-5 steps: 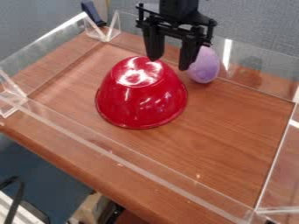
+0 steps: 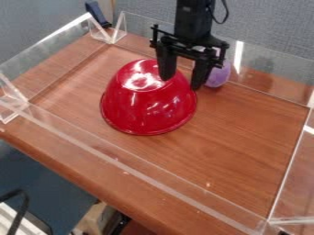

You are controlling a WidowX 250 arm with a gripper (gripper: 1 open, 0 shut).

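Observation:
My black gripper (image 2: 182, 73) hangs over the back of a red upturned bowl (image 2: 145, 106), its two fingers spread wide, one at the bowl's upper part and the other just right of it. Whether they touch the bowl I cannot tell. A purple rounded object (image 2: 218, 75) rests behind the gripper at the right, partly hidden by it.
The wooden table (image 2: 240, 151) is enclosed by low clear walls. Bare wood lies to the left, front and right of the bowl. A dark gap with some objects shows below the table at the lower left.
The gripper has come down toward the table, now covering more of the purple object. The bowl looks unmoved.

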